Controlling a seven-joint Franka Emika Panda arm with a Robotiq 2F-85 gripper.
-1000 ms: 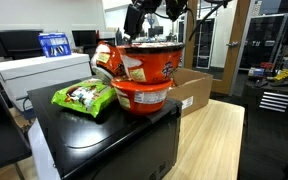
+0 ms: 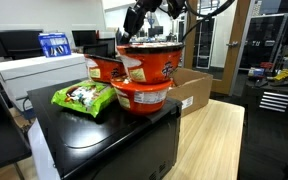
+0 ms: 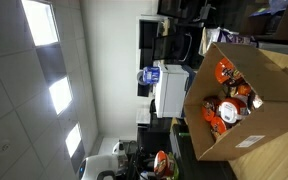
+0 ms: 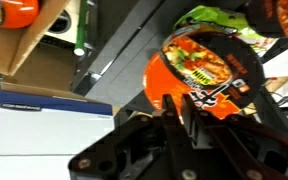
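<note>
In exterior view 1, a red noodle bowl [image 2: 149,68] rests on a lower red bowl [image 2: 142,98], and another red bowl [image 2: 105,69] sits tilted behind them. A green packet [image 2: 84,96] lies to their left on the black surface. My gripper [image 2: 147,20] is above and behind the stack, its fingertips partly hidden by the bowls. In the wrist view, my gripper reaches in front of a red bowl with a dark, food-pictured lid [image 4: 199,70]. Its dark fingers overlap the bowl's side. Whether they touch it or how far apart they stand is unclear.
A cardboard box [image 3: 266,125] holding several red bowls [image 3: 229,110] stands beside the black cabinet. A white box [image 2: 39,75] with a blue package [image 2: 54,44] is at the back left. The wooden tabletop [image 2: 212,145] at right looks clear.
The bowl behind the stack was tipped up higher a second ago and now sits lower. My gripper has shifted slightly. The front bowls and green packet look unmoved.
</note>
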